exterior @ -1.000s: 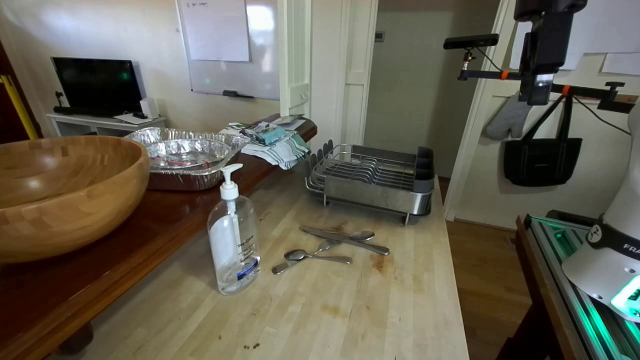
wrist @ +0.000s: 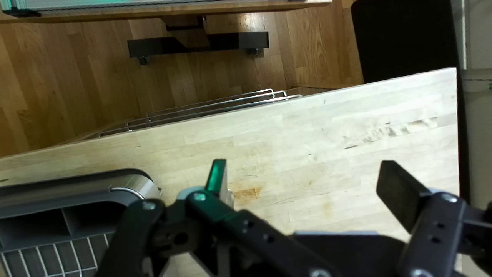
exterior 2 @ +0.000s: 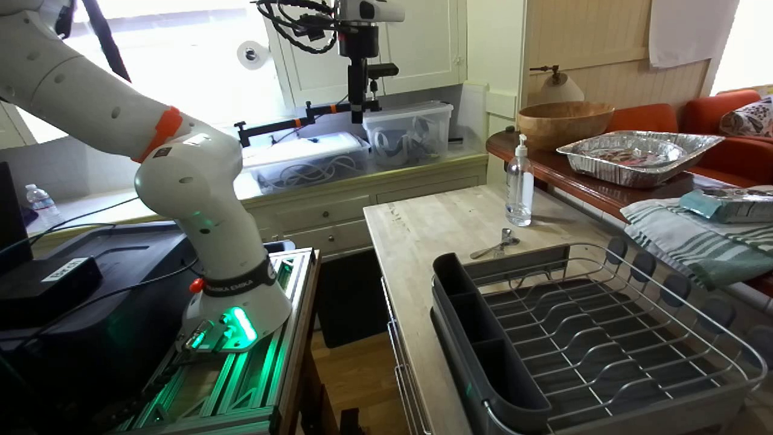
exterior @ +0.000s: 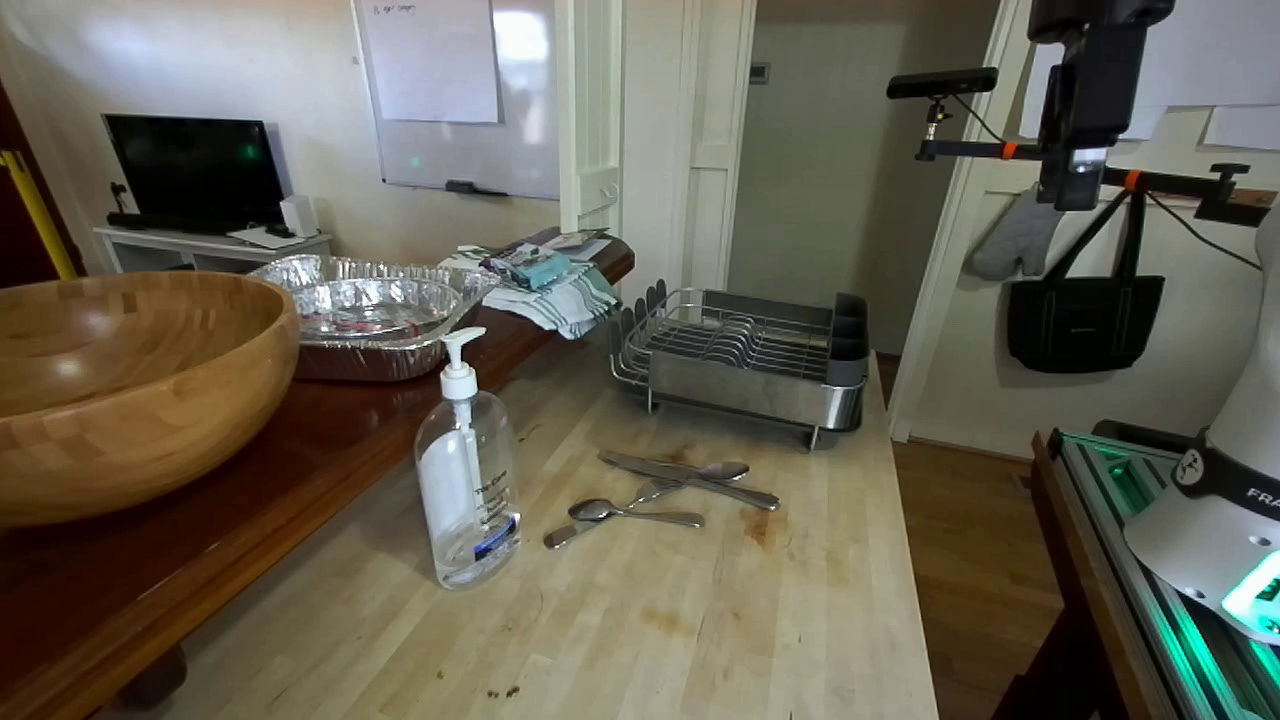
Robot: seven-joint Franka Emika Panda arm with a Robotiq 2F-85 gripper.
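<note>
High above the wooden counter, my gripper stands open. Its two black fingers are wide apart in the wrist view, and only bare counter shows between them. Several pieces of silver cutlery lie crossed in a loose pile on the counter, among them a spoon and a knife. Behind the pile in exterior view 1 is a grey dish rack, empty, with a dark compartmented holder along one end. The wrist view catches only a corner of this rack; my gripper hides the cutlery almost entirely there.
A clear pump bottle stands upright beside the cutlery. On the raised brown ledge are a large wooden bowl, foil trays and striped towels. A floor gap separates the counter from my base. The counter's near part in exterior view 1 is clear.
</note>
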